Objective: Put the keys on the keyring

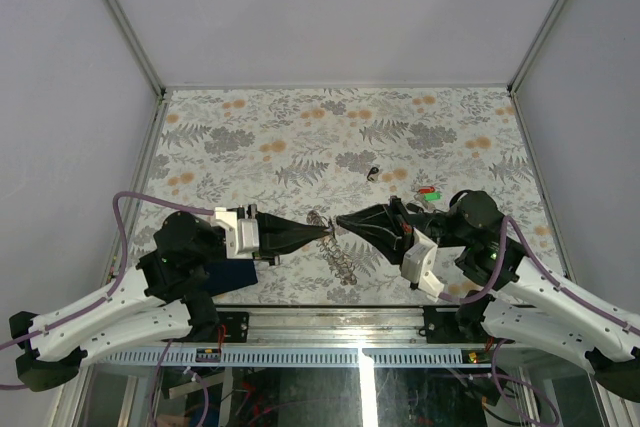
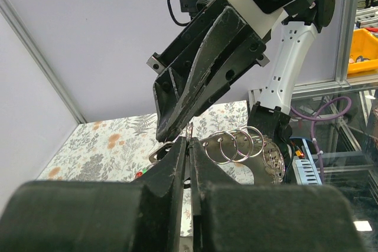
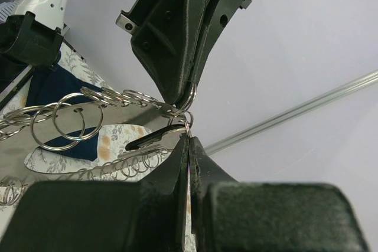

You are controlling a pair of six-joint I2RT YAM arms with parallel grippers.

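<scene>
My left gripper (image 1: 328, 231) and right gripper (image 1: 338, 221) meet nearly tip to tip over the mat. A silver keyring with a chain of linked rings (image 1: 340, 260) hangs at their tips; in the left wrist view its rings (image 2: 236, 144) trail off to the right. The left gripper is shut on a thin ring edge rising from its fingertips. In the right wrist view, a ring (image 3: 186, 121) reaches the tips of the shut right gripper; whether it is pinched there is unclear. A dark clasp-like piece (image 3: 155, 138) lies alongside. Key-like pieces, red (image 1: 427, 190) and green (image 1: 433, 196), lie on the mat.
Further back on the flowered mat (image 1: 250, 127) lies a small dark item (image 1: 373, 173). A dark blue cloth or sheet (image 1: 230, 275) sits near the left arm. The back of the mat is mostly free, with grey walls around it.
</scene>
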